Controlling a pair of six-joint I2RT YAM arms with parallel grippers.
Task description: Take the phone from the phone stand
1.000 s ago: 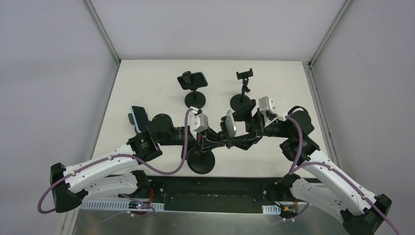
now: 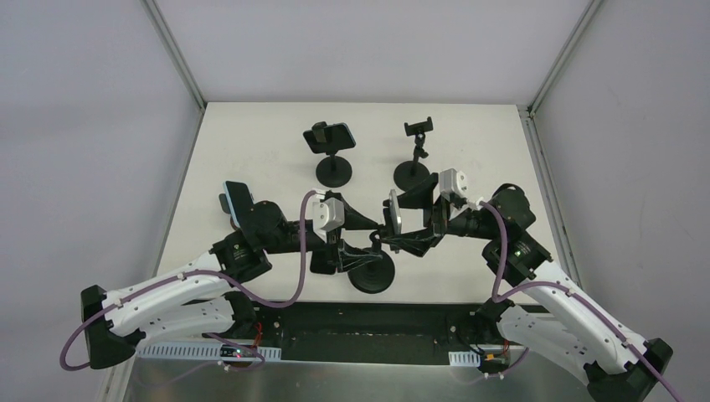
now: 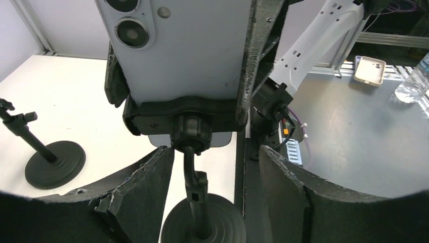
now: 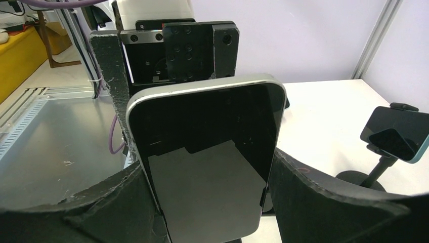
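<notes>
A silver-edged phone (image 4: 207, 167) stands upright, screen towards the right wrist camera, with my right gripper shut on its two sides. Its pale back (image 3: 187, 50) with camera lenses fills the upper left wrist view. Across the lower back runs the black clamp (image 3: 187, 114) of the phone stand; a strip of phone shows beneath it. Whether the clamp still grips the phone, I cannot tell. The stand's round base (image 2: 372, 274) lies under the grippers in the top view. My left gripper is open, its fingers (image 3: 152, 177) on either side of the stand's neck, apart from it.
Another phone on a stand (image 2: 333, 172) is at the back centre, and an empty stand (image 2: 410, 173) to its right. A further phone (image 2: 239, 203) stands on the left, near my left arm. The two grippers are very close together.
My left gripper has opened and drawn slightly left. The stand's base has swung to the right, beneath the phone. The right gripper and phone have barely moved.
</notes>
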